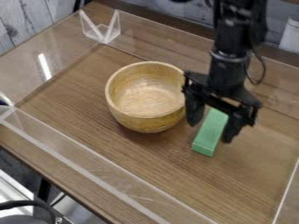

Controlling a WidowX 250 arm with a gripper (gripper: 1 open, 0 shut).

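The black gripper [216,114] hangs low on its arm at the right of centre, open, its fingers around the upper part of a green block [208,142] that lies on the wooden table [105,162]. Whether the fingers touch the block is unclear. A yellow round bowl [140,96] sits just left of the gripper.
A clear angular plastic piece [101,26] stands at the back left. The table's front and right are bare. A dark edge with cables shows at the lower left.
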